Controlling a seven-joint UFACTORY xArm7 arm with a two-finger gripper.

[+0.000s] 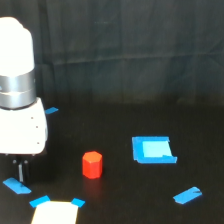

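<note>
A red block point(92, 164) with a hexagonal outline rests on the black table, left of the middle. My gripper point(22, 168) hangs at the left edge of the camera view, below the white arm, to the left of the block and apart from it. Its dark fingers blend into the dark table, so whether they stand apart or together does not show. A pale blue square point(156, 149) framed with blue tape lies on the right side of the table. At the bottom left is a cream square point(55, 213) with blue tape at its corners, cut off by the frame.
Short blue tape strips lie flat on the table: one at the lower right point(187, 195), another under the gripper point(17, 187). Dark cloth point(130, 50) hangs behind. Between the red block and the pale blue square the table is clear.
</note>
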